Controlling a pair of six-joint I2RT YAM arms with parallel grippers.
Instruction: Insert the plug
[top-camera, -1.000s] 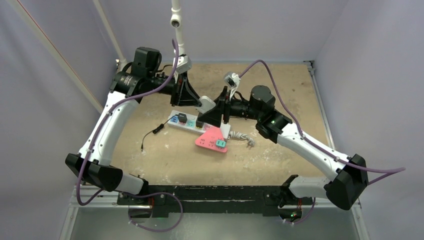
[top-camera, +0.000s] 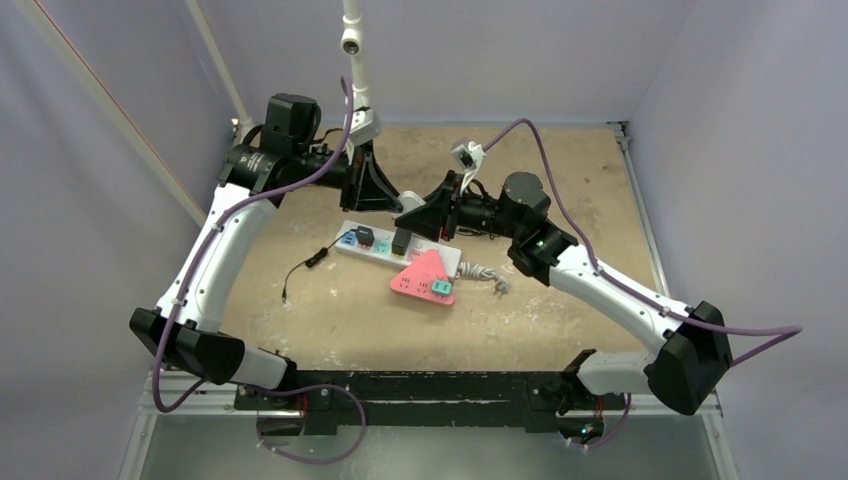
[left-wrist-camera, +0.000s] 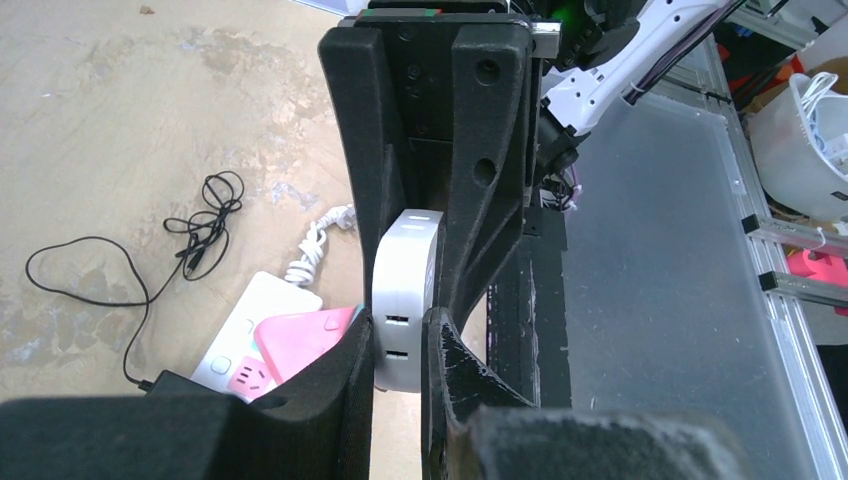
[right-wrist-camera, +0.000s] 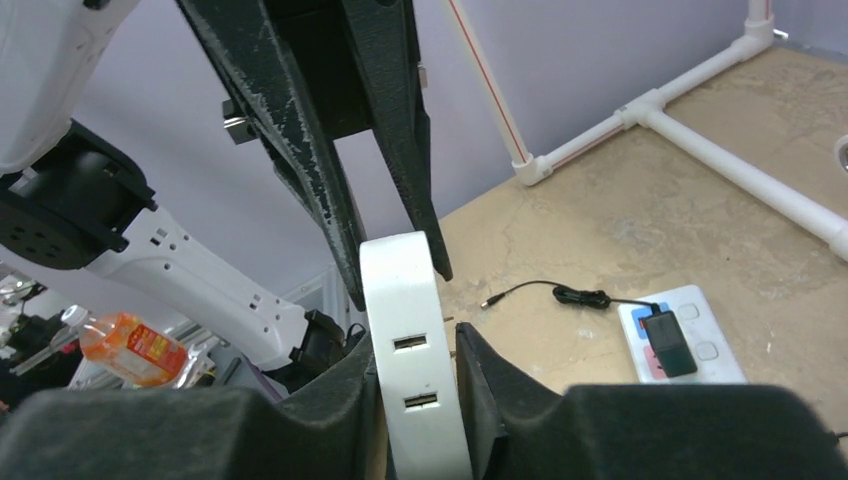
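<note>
A white charger plug (left-wrist-camera: 405, 300) with two slots on its side is held in the air between the grippers. My left gripper (top-camera: 394, 205) is shut on it; in the left wrist view its fingertips grip the white body. My right gripper (top-camera: 418, 220) is around the plug from the other side, its fingertips close to the body; whether they press on it is hard to tell. Below lie a white power strip (right-wrist-camera: 702, 335) with black adapters and a pink triangular power strip (top-camera: 412, 285) with a teal plug on it.
A black cable (left-wrist-camera: 110, 302) and a coiled white cord (top-camera: 483, 272) lie on the board. The front and right of the board are largely clear. A white pipe frame (right-wrist-camera: 730, 170) runs along the back and left.
My right gripper has shifted slightly in toward the plug and my left gripper. The left arm looks unchanged.
</note>
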